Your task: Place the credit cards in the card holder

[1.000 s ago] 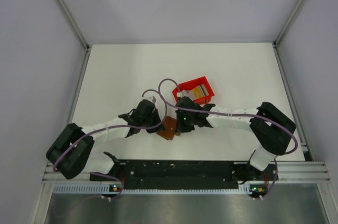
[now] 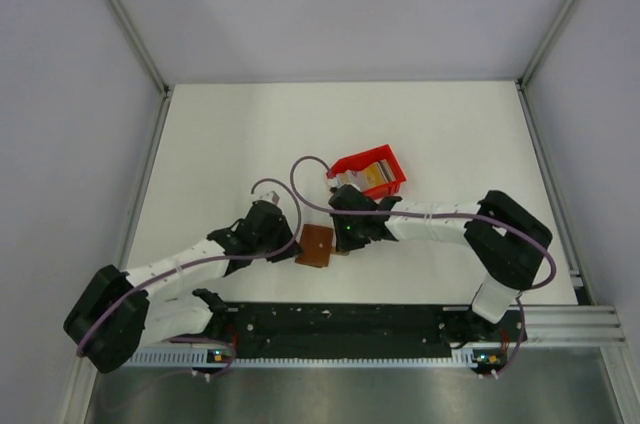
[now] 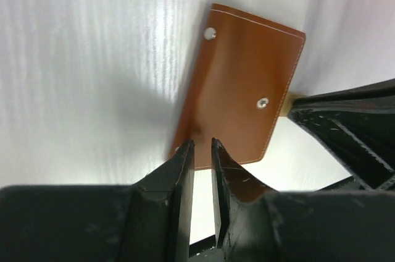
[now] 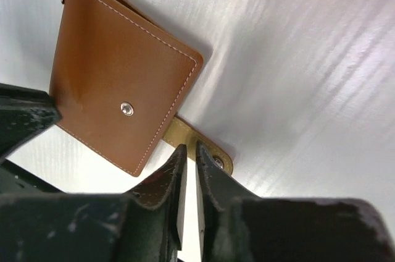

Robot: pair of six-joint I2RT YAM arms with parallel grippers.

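The brown leather card holder lies on the table between both grippers, its snap strap sticking out to the right. My left gripper is at its left; in the left wrist view its fingertips are slightly apart at the holder's near edge. My right gripper is at its right; in the right wrist view its fingers stand slightly apart over the strap, with nothing clearly held. The cards lie in a red tray.
The red tray stands behind my right gripper. The white table is otherwise clear at the back and sides.
My left arm has drawn back toward the left and front, uncovering more of the holder. My right gripper has shifted only slightly.
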